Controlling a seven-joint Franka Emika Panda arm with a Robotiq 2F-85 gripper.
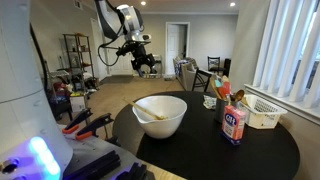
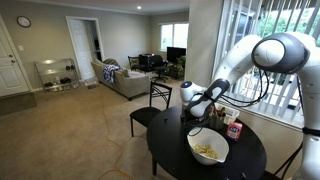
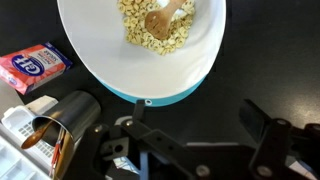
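A large white bowl stands on the dark round table, and a wooden spoon leans in it. The wrist view shows pale oat-like rings at the bottom of the bowl, with the spoon's head lying among them. My gripper is open, its fingers wide apart and only bare dark tabletop visible between them. It hangs in the air above the table, beyond the bowl's rim in the wrist view. In exterior view 2, the arm's end hangs over the far side of the bowl.
A red and white box stands right of the bowl. Behind it, a metal canister holds several utensils, near a white basket. The right front tabletop is clear. Chairs and a sofa stand farther off.
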